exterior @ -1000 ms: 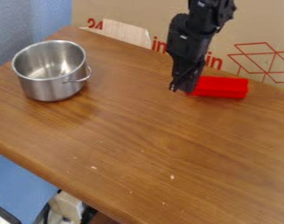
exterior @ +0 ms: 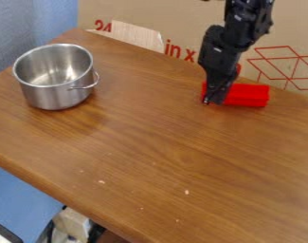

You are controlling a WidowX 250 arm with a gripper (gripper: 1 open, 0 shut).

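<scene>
A red block (exterior: 244, 95) lies on the wooden table (exterior: 156, 171) at the back right. The black gripper (exterior: 213, 93) is lowered at the block's left end, partly in front of it, with its fingertips shut. Nothing clear shows between them. A steel pot (exterior: 55, 78) with a side handle stands at the back left of the table.
A cardboard sheet (exterior: 282, 38) printed with red lines stands behind the table. The front and middle of the table are clear. The table's left edge runs below the pot.
The gripper has moved to the right and a little lower, onto the left end of the red block. The pot and block look unmoved.
</scene>
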